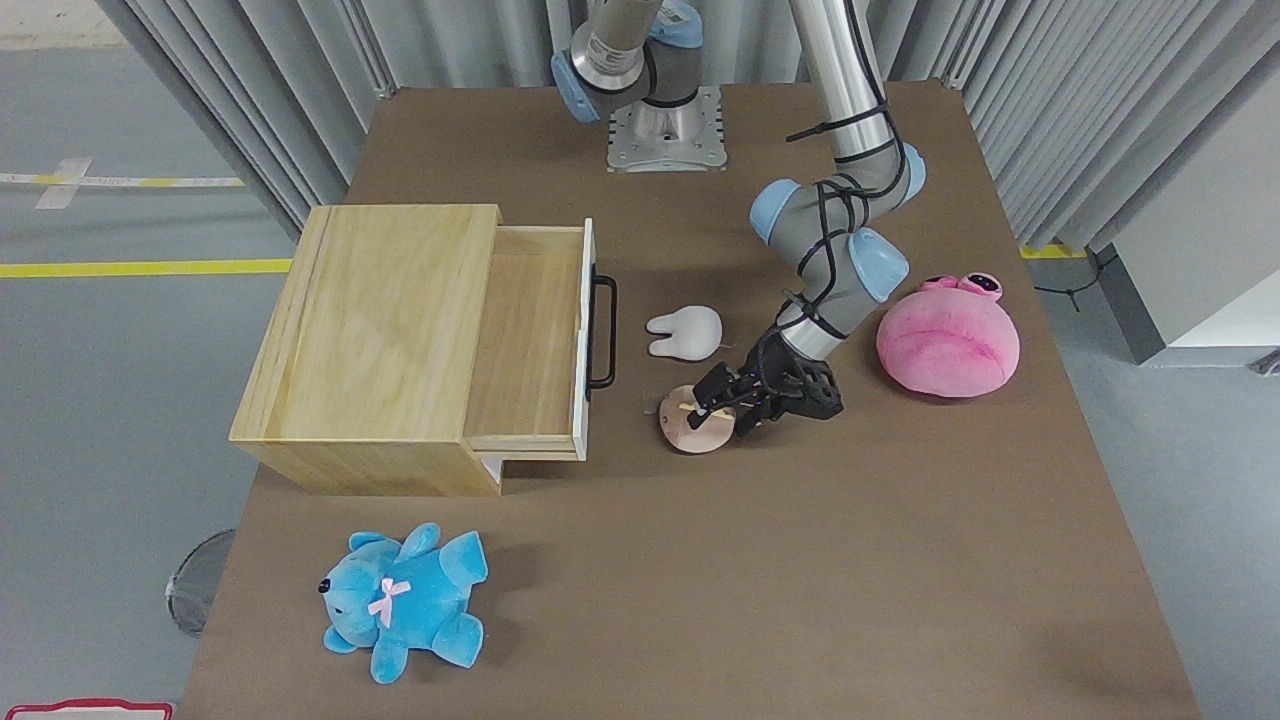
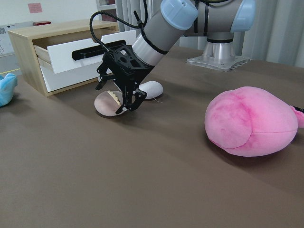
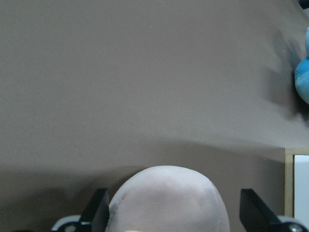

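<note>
My gripper [image 1: 717,422] is down at a round pale pink plush [image 1: 690,438] with a cream strip, its open fingers straddling it; in the wrist view the plush [image 3: 166,198] fills the space between two separated fingertips. In the left view the gripper [image 2: 112,95] stands over the same plush [image 2: 104,104]. A white tooth-shaped plush [image 1: 689,332] lies just behind. A wooden cabinet [image 1: 360,324] has its drawer [image 1: 528,336] pulled out toward the right, black handle [image 1: 612,330] on its front.
A pink plush [image 1: 948,342] sits to the right of the arm. A blue bear [image 1: 408,600] lies at the front left. The table's front right and middle front are clear.
</note>
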